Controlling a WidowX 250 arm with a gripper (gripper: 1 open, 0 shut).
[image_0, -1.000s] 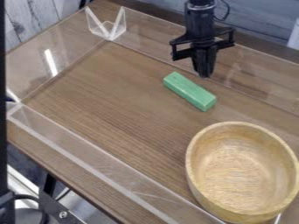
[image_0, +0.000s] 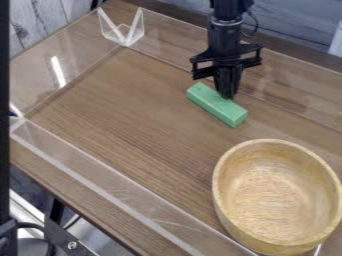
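Observation:
The black arm hangs from the top centre, its gripper (image_0: 225, 88) low over a green oblong block (image_0: 218, 107) that lies diagonally on the wooden table (image_0: 107, 120). The fingertips are at the block's upper right side; whether they touch it is hard to tell. The fingers look close together, with nothing clearly held between them.
A large round tan bowl (image_0: 277, 191) fills the lower right. A white wire-like holder (image_0: 122, 28) stands at the upper left. Dark cables lie at the bottom left corner. The middle and left of the table are clear.
The gripper has come down and slightly toward the front, to the green block. The block looks to be in the same place.

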